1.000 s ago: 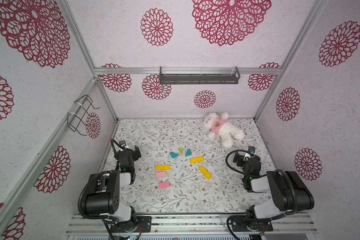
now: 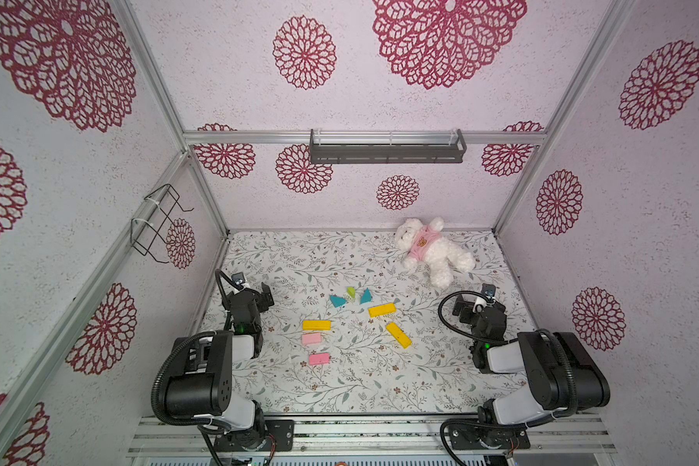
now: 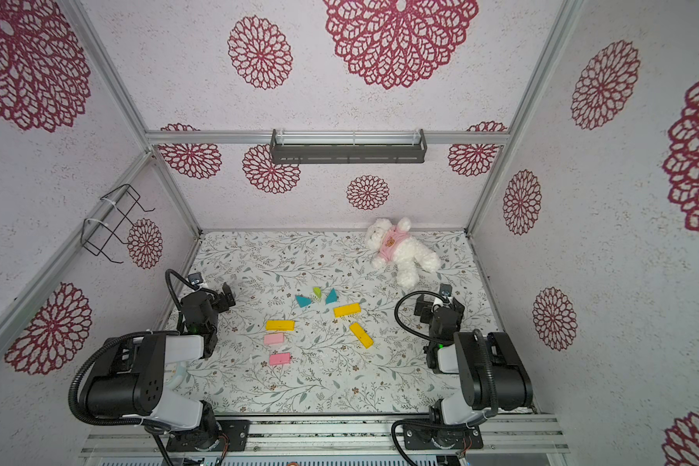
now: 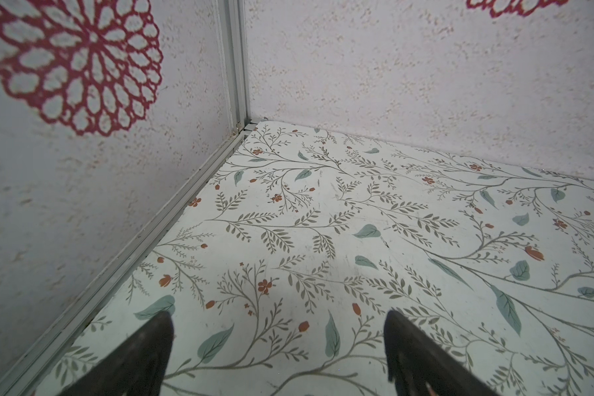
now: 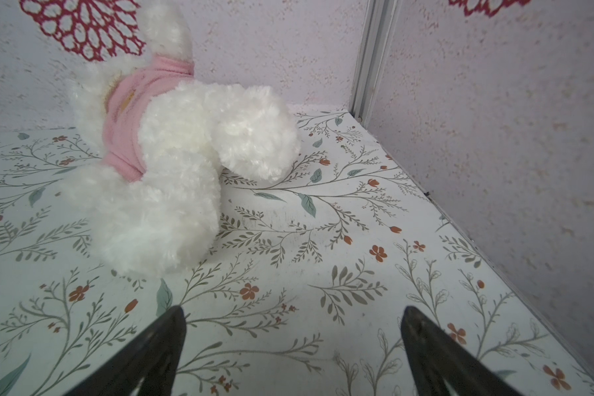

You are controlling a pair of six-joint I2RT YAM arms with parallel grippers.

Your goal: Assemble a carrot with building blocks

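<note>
Loose blocks lie flat in the middle of the table: several yellow bars (image 2: 381,310) (image 3: 279,324), two pink blocks (image 2: 318,359) (image 3: 273,338), two teal triangular pieces (image 2: 337,299) (image 3: 331,296) and a small lime-green piece (image 2: 351,292). My left gripper is at the table's left side, apart from the blocks, its fingers spread wide with nothing between them. My right gripper rests at the right side, open and empty, in front of a white teddy bear.
The teddy bear (image 2: 442,256) in a pink shirt lies at the back right. A grey shelf (image 2: 386,153) hangs on the back wall and a wire rack (image 2: 155,221) on the left wall. The back left of the table (image 2: 287,256) is clear.
</note>
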